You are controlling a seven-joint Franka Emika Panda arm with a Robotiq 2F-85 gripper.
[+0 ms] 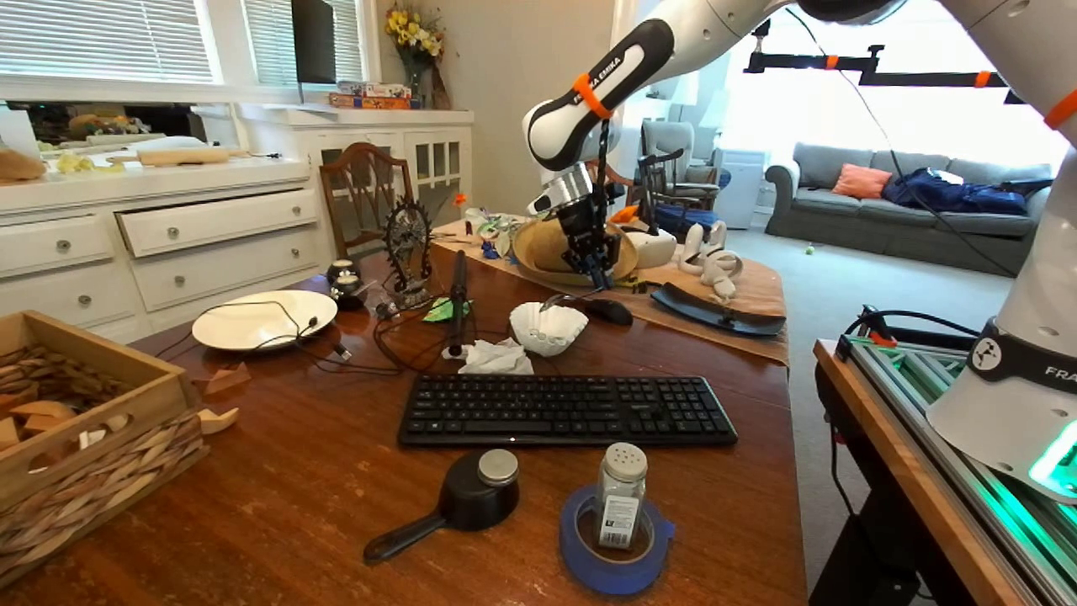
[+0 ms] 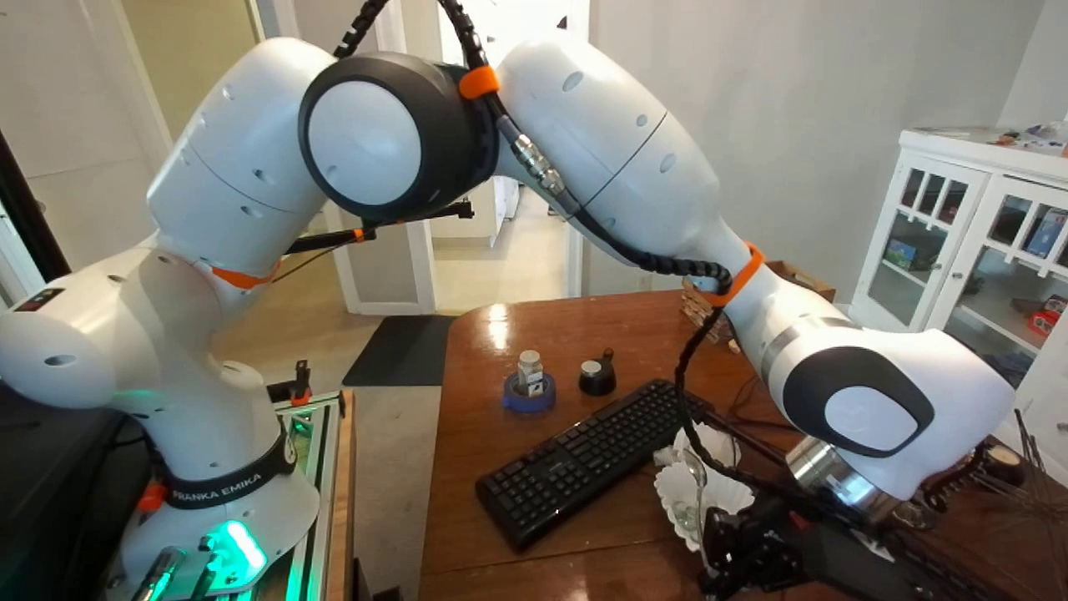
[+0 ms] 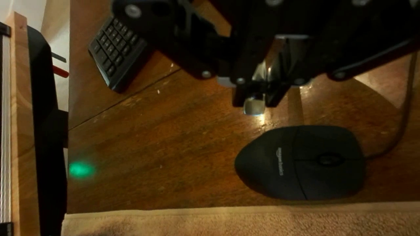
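My gripper is shut on the handle of a shiny metal spoon (image 2: 698, 501); the handle's end (image 3: 254, 107) pokes out between the fingertips in the wrist view. The spoon is tipped over sideways, its head above a white fluted bowl (image 1: 548, 335). Some clear or pale matter sits inside that bowl, too small to identify. In exterior view 1 the gripper (image 1: 602, 279) is up and to the right of the bowl. Whether the spoon's head touches the bowl or carries anything cannot be told.
A black mouse (image 3: 303, 162) lies just past the gripper, near a tan cloth (image 3: 236, 220). The black keyboard (image 1: 570, 409) and a crumpled white tissue (image 1: 496, 358) lie in front of the bowl. Bare wood lies around the small pan (image 1: 474, 500) and blue tape roll (image 1: 613, 566).
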